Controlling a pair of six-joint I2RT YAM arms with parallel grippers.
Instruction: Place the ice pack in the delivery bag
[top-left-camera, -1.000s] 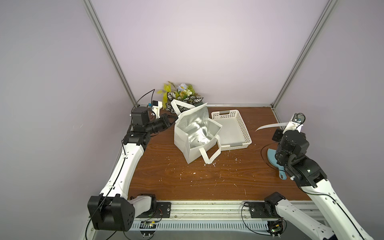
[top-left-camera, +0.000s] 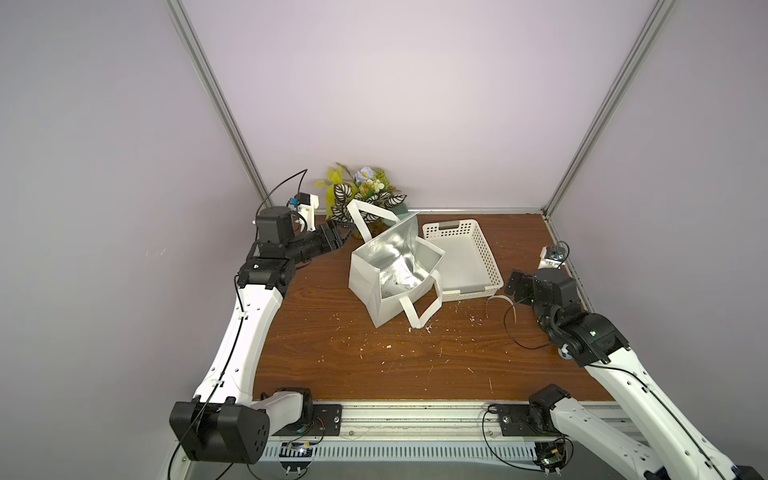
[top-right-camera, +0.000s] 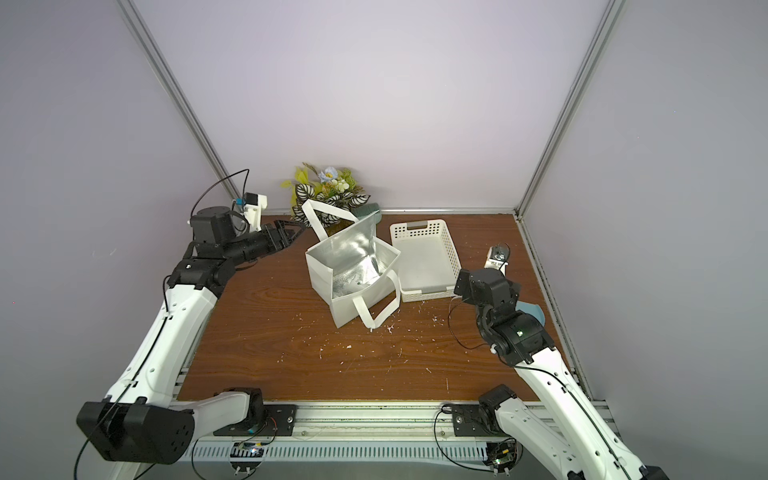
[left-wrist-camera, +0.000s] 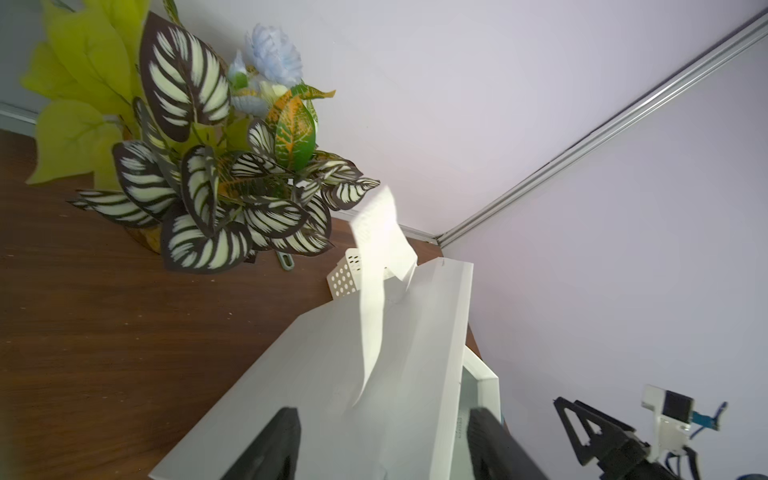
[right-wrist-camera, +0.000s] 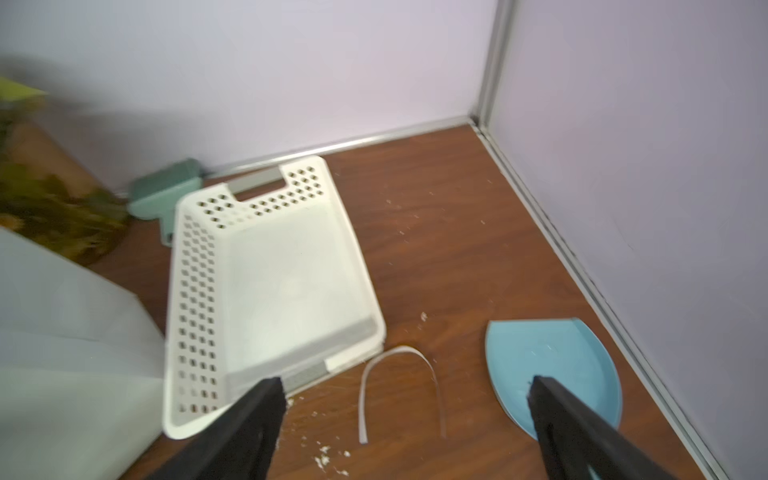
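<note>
The white delivery bag (top-left-camera: 366, 289) stands mid-table, its silver-lined mouth open and its flap raised at the back left. No ice pack can be made out in any view. In the top left view, my left gripper (top-left-camera: 342, 233) is just left of the flap; its fingers (left-wrist-camera: 276, 444) are spread, with the pale bag flap (left-wrist-camera: 360, 432) seen beyond them. My right gripper (top-left-camera: 514, 286), right of the basket, is open and empty. A thin white strip (right-wrist-camera: 365, 384) lies on the table by the basket's near corner, below the right fingers (right-wrist-camera: 252, 428).
An empty white basket (right-wrist-camera: 280, 288) adjoins the bag's right side. Potted leaves and flowers (left-wrist-camera: 232, 184) stand behind the bag. A light blue dustpan (right-wrist-camera: 552, 368) lies near the right wall. Paper scraps dot the otherwise bare table front.
My right gripper has gone left towards the basket and let the white strip go. The left gripper has shifted slightly up and left from the flap.
</note>
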